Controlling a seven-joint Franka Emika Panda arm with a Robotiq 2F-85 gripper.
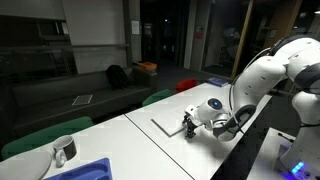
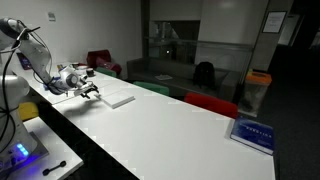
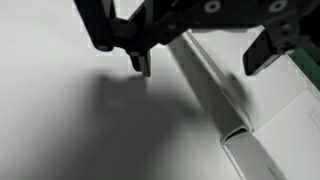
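A flat white object with a grey edge point(image 1: 168, 127), perhaps a book or a shallow box, lies on the white table. In exterior view 2 the same flat object point(image 2: 118, 102) sits just beyond the gripper point(image 2: 92, 93). My gripper point(image 1: 188, 128) is low over the table at this object's near side. From the wrist, the gripper is open, its dark fingers point(image 3: 141, 60) wide apart. The object's grey edge point(image 3: 208, 88) runs between them in the picture, with no grip on it showing. Whether a finger touches the object or the table, I cannot tell.
A white mug point(image 1: 65, 149), a blue tray point(image 1: 85, 171) and a round plate point(image 1: 27, 165) stand at the table's left end. A blue book point(image 2: 252, 135) lies at the far end in exterior view 2. Chairs line the back edge; the table's middle is clear.
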